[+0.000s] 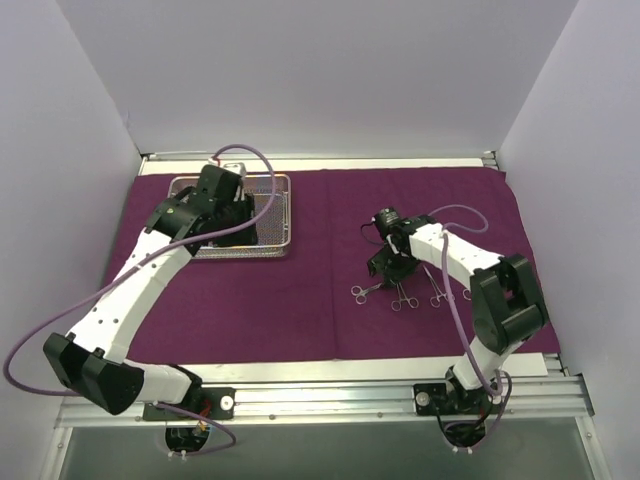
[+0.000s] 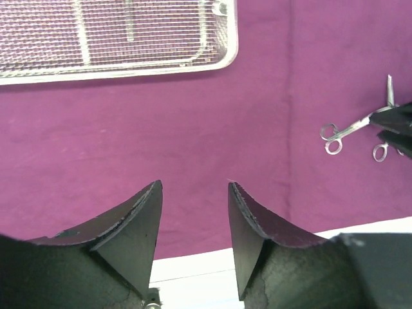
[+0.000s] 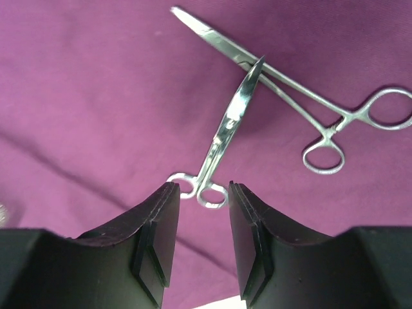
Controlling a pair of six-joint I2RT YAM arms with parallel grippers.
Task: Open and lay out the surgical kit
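My left gripper hangs over the left part of the purple cloth (image 2: 161,154), just beside the wire-mesh tray (image 2: 129,72), fingers apart and empty. My right gripper is above the instruments on the right, fingers part apart with nothing between them. Below it in the right wrist view lie scissors (image 3: 222,138) and a clamp (image 3: 344,118) crossed at the blades. In the top view more scissor-handled instruments (image 1: 436,298) lie in a row, partly hidden by the right arm.
The tray sits at the back left, largely behind the left arm in the top view. The front left of the cloth is bare. Side walls and a back wall bound the area; purple hoses arch over both arms.
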